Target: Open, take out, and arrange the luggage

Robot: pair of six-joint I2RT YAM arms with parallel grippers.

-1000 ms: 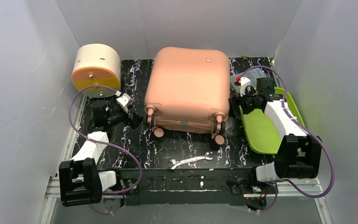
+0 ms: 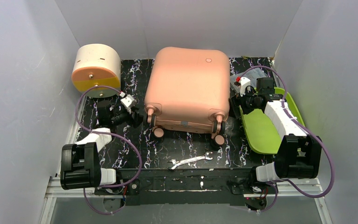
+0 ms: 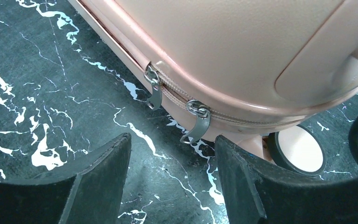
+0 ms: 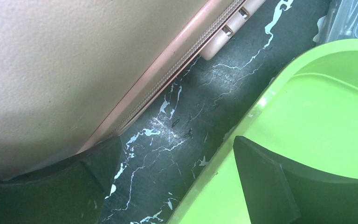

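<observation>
A pink suitcase (image 2: 186,84) lies in the middle of the dark marble table, wheels toward the front. In the left wrist view its two metal zipper pulls (image 3: 196,127) sit on the zip near a corner. My left gripper (image 2: 136,116) is at the suitcase's left front corner, open, with its fingers short of the pulls and nothing between them. My right gripper (image 2: 240,105) stands open between the suitcase's right side and the green tray, with the zip seam and hinge (image 4: 216,44) visible in the right wrist view.
A green tray (image 2: 261,135) fills the right side, with a clear bin (image 4: 354,18) behind it. A cream cabinet with orange front (image 2: 95,65) stands back left. A double-ended wrench (image 2: 189,160) lies at the front edge.
My left arm has moved toward the back and slightly right, nearer the suitcase's corner, mostly earlier in the last second. The right arm and suitcase are unchanged.
</observation>
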